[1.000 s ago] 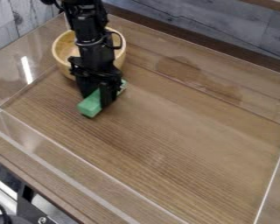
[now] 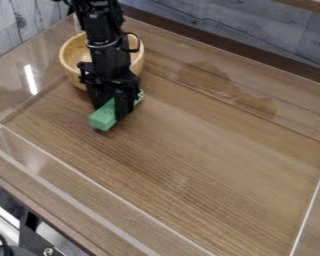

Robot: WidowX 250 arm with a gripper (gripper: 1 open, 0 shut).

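Observation:
The black arm comes down from the top of the view, with its gripper (image 2: 108, 103) low over the wooden table (image 2: 203, 160). It is shut on a green object (image 2: 104, 119), which juts out below the fingers toward the front left. The other end of the green object shows just right of the gripper, partly hidden. Behind the arm is a light wooden bowl (image 2: 79, 52), partly covered by it.
The table is clear to the right and in the front. A pale, patterned surface shows beyond the table's edge at the left.
The gripper and the green object have hardly moved. The bowl looks unmoved.

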